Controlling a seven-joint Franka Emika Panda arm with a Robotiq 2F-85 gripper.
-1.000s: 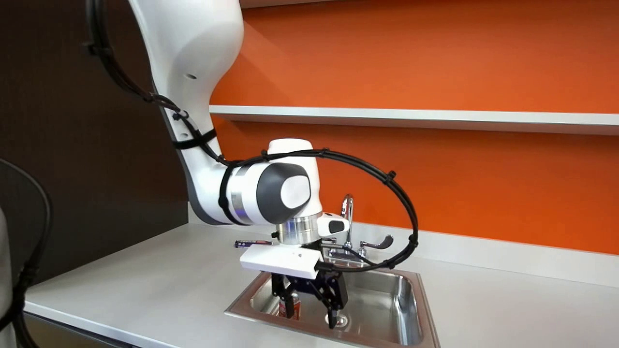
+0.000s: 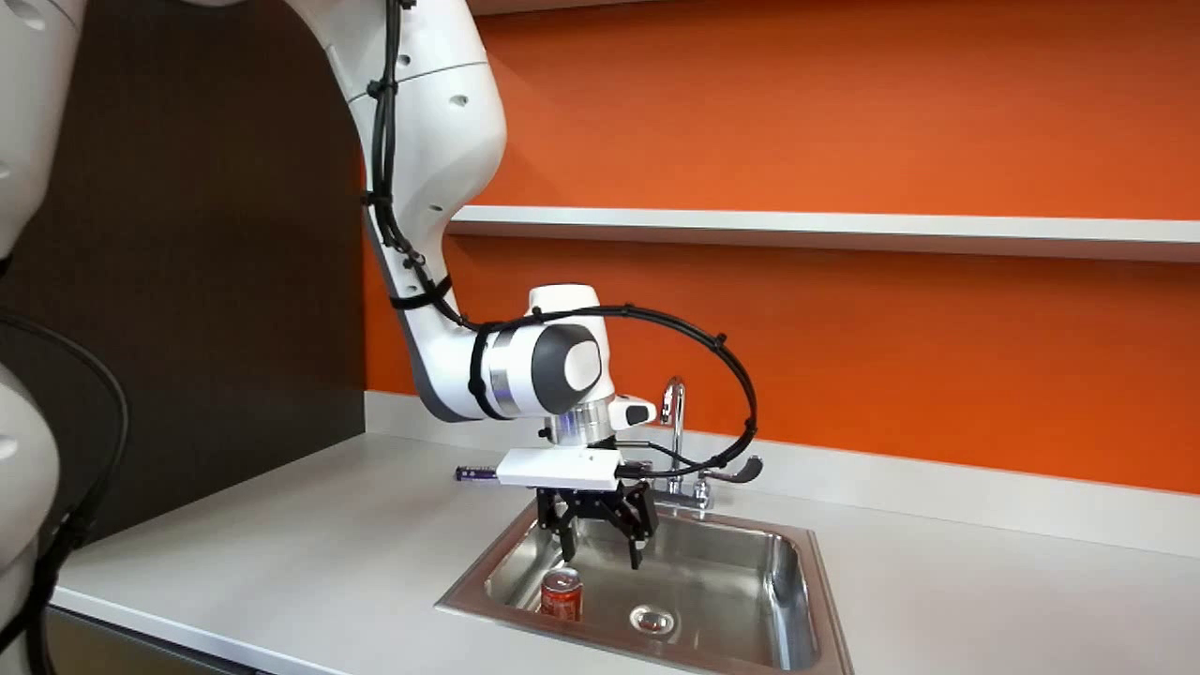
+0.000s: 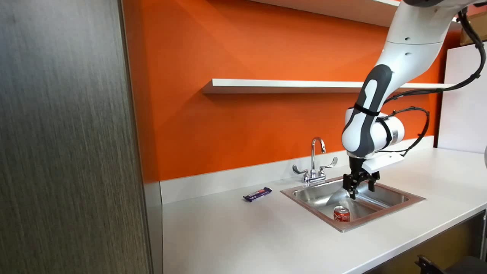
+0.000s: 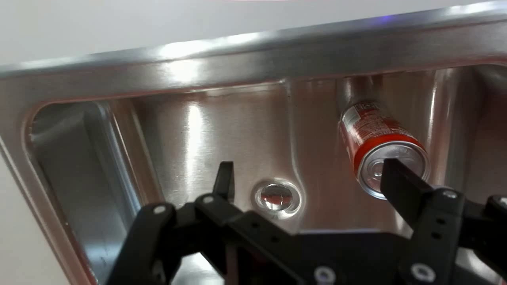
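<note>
A red soda can stands upright in the metal sink, close to one of its walls. My gripper hangs over the basin with its fingers wide apart and nothing between them. In the wrist view the can shows at the right, its top partly covered by the right finger. The left finger is over bare sink floor near the drain. Exterior view 2 also shows the can in the basin, below the open gripper.
A chrome faucet with two lever handles rises behind the sink. A purple-wrapped bar lies on the counter beside it. A white shelf runs along the orange wall. Counter on both sides is largely clear.
My gripper has moved back toward the faucet side and appears higher in exterior view 1. The can, which it partly covered before, is now in plain sight there. The fingers remain open.
</note>
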